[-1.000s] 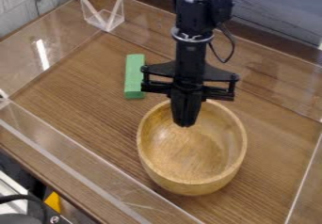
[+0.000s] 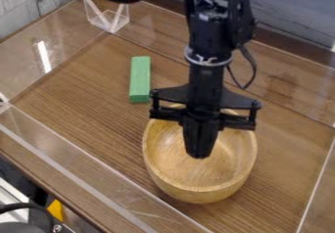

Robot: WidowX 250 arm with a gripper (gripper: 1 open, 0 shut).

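Note:
The black robot gripper (image 2: 201,143) hangs over the round wooden bowl (image 2: 197,186), its fingertips low inside or just above the bowl's interior. The gripper looks shut, with nothing visible between the fingers. The bowl sits on the wooden table at the lower middle, partly hidden behind the gripper. Left of the arm lies a green block (image 2: 140,79).
A clear plastic piece (image 2: 108,12) stands at the top left. The wooden table (image 2: 78,90) is largely bare on the left and right. Its front-left edge has dark hardware and a small yellow piece beside it.
The gripper has moved down the view, lower over the bowl. The bowl and green block look unmoved.

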